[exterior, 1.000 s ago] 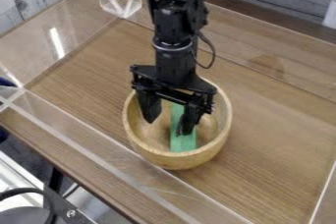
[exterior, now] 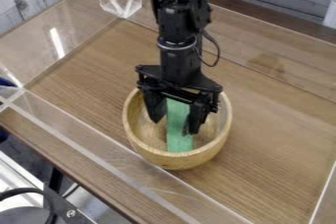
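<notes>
My black gripper (exterior: 176,104) is over a round wooden bowl (exterior: 151,147), its fingers open and reaching down inside the rim. A green object (exterior: 180,136) lies in the bowl between and below the fingers, partly hidden by them. I cannot tell whether the fingers touch it.
The wooden table (exterior: 276,169) is mostly clear around the bowl. A clear container (exterior: 121,0) stands at the back left. Dark cables (exterior: 39,208) lie at the lower left corner.
The gripper has shifted slightly to the right over the bowl, and the green object shows more between its fingers than a second ago.
</notes>
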